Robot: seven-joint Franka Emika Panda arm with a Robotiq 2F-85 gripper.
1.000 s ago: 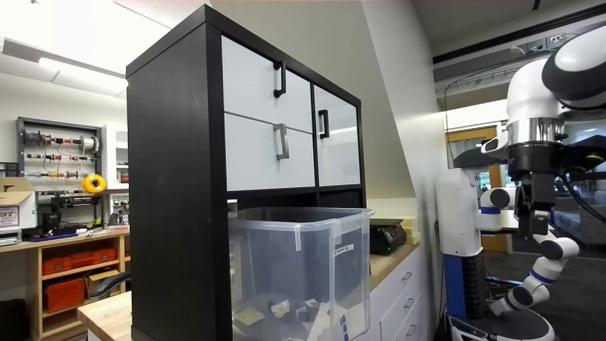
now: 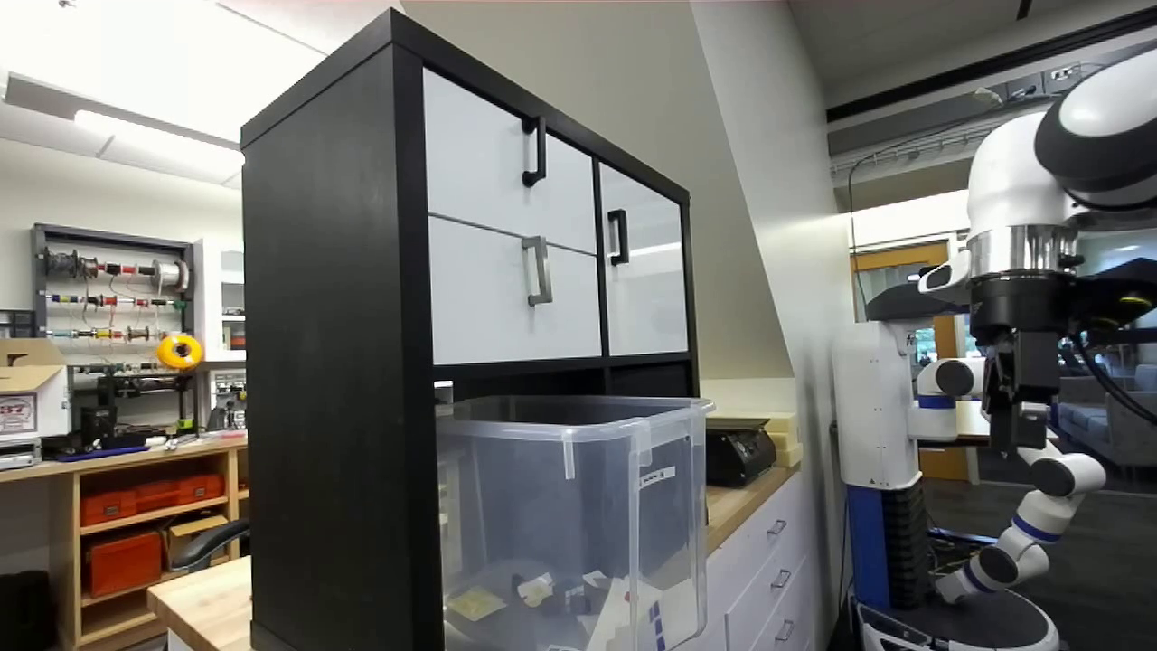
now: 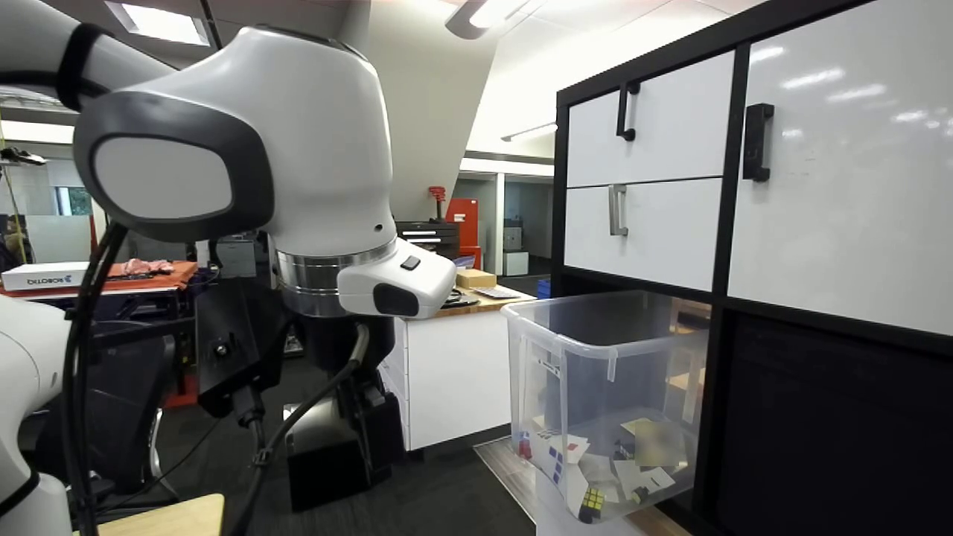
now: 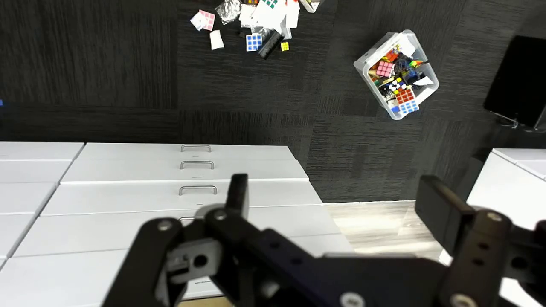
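In the wrist view my gripper is open, its two fingers wide apart with nothing between them. It points down, well to the right of the black cabinet (image 2: pixel 325 347) in exterior view 1 and touching nothing. White door and drawer fronts fill the cabinet's upper part and all look closed. A grey handle (image 2: pixel 538 271) marks the lower left drawer; a black handle (image 2: pixel 534 152) is on the one above, and another black handle (image 2: pixel 618 237) on the right door. Beside the cabinet's lower opening stands a clear plastic bin (image 3: pixel 600 344) with papers and a small cube inside.
White drawer units (image 4: pixel 169 194) lie below the gripper in the wrist view. Beyond them on the dark floor are a small bin (image 4: pixel 361 66) of puzzle cubes and several loose items. Open space separates the arm from the cabinet in exterior view 2.
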